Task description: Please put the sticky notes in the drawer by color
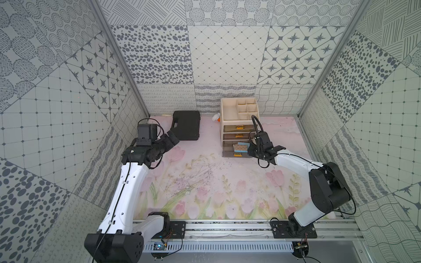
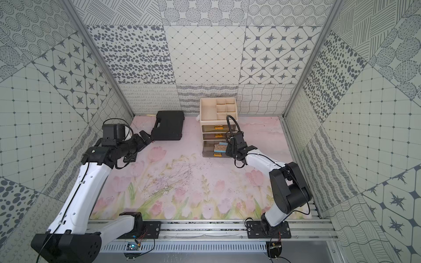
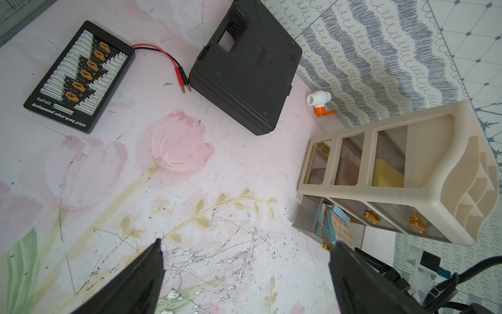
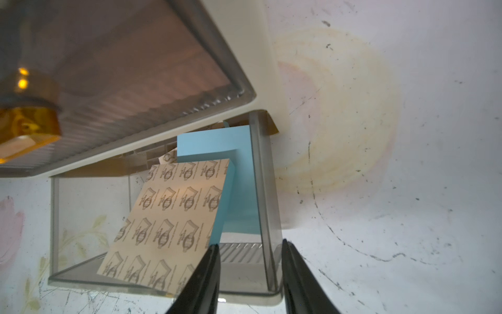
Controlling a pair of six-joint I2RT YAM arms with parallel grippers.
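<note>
The bottom drawer [image 1: 229, 153] of the beige cabinet [image 2: 210, 117] is pulled out and holds blue sticky notes [image 4: 243, 180]. One more pad, a blue-edged one with a tan printed face [image 4: 170, 219], leans tilted on top. Through the cabinet's side, yellow notes [image 3: 388, 173] show in the top drawer and pinkish ones [image 3: 347, 171] in the middle drawer. Both those drawers look closed. My right gripper stands partly open, its fingers on either side of the bottom drawer's right wall near the front corner; contact is unclear. My left gripper [image 1: 174, 136] is open and empty, far left.
A black case [image 3: 248, 62] lies at the back left, with a charging board [image 3: 78, 76] and its cables beside it. A white and orange valve [image 3: 320, 102] sits between case and cabinet. The table's middle and front are clear.
</note>
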